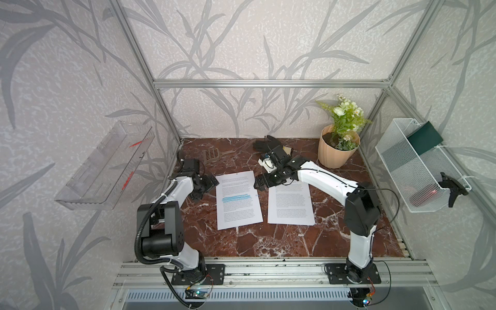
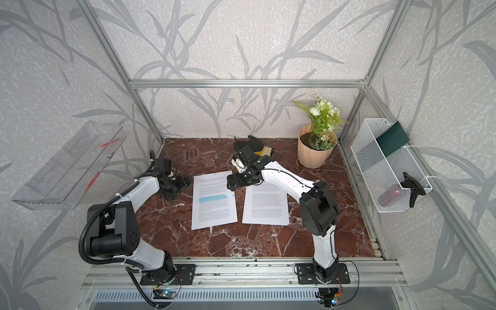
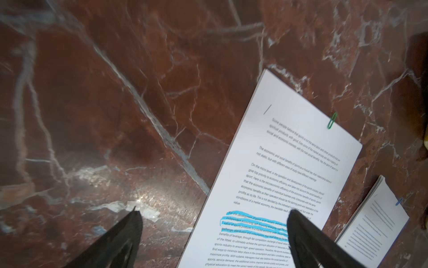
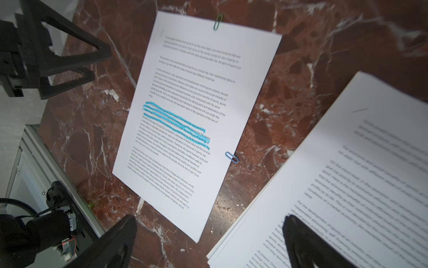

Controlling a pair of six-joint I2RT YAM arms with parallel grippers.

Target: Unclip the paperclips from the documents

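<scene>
The left document (image 1: 238, 211), with blue highlighting, and the right document (image 1: 291, 206) lie flat side by side. A green paperclip (image 4: 218, 21) grips the left document's top edge, and a blue paperclip (image 4: 231, 156) sits on its right edge. On the right document, a small blue clip (image 3: 399, 201) shows at the top edge in the left wrist view. My left gripper (image 1: 209, 186) is open, just left of the left document. Above the top part between both documents, my right gripper (image 1: 261, 181) stands open, empty, its arm covering the right document's upper part.
A black and yellow glove (image 2: 266, 150) lies at the back, partly behind the right arm. The potted plant (image 1: 339, 149) stands back right, and a brown slotted spatula (image 1: 212, 154) back left. A clear tray (image 1: 106, 170) and a white mesh basket (image 1: 421, 175) flank the table.
</scene>
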